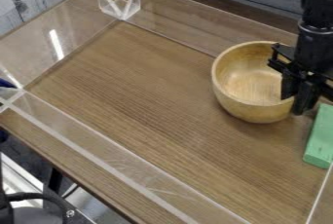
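A wooden bowl [242, 88] sits at the right of the wooden table, tilted slightly. My black gripper [294, 93] is at the bowl's right side, its fingers at the rim and shut on it, though the exact contact is partly hidden by the dark gripper body.
A green block [317, 142] lies just below and right of the bowl. Clear plastic rails edge the table [143, 130], whose middle is bare; a clear plastic holder stands at the back left. A dark object [33, 208] shows at the lower left, off the table.
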